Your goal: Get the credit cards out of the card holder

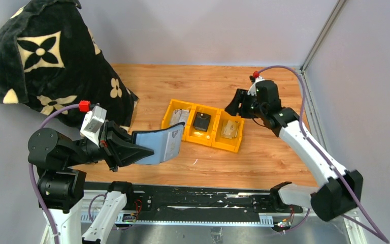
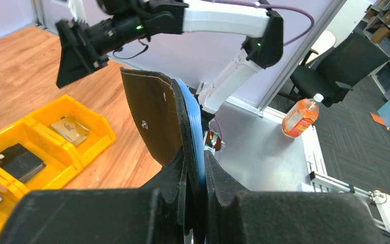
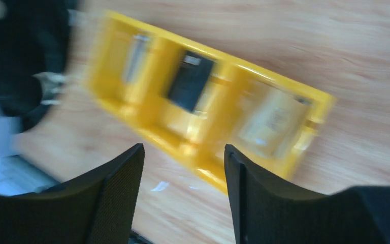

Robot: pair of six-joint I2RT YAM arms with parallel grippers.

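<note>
Open like a small book, the card holder hangs above the table, with my left gripper shut on its edge. Its dark brown cover and blue inner sleeves show in the left wrist view. Cards lie in the right compartment of the yellow tray; the right wrist view is blurred, so their number cannot be told. My right gripper is partly open above the tray, with nothing between its fingers. In the top view it stands over the tray's right end.
The tray's left compartment holds pale cards, its middle one a dark stack. A black patterned cloth covers the left back. Table in front of the tray is clear, except for a small white scrap.
</note>
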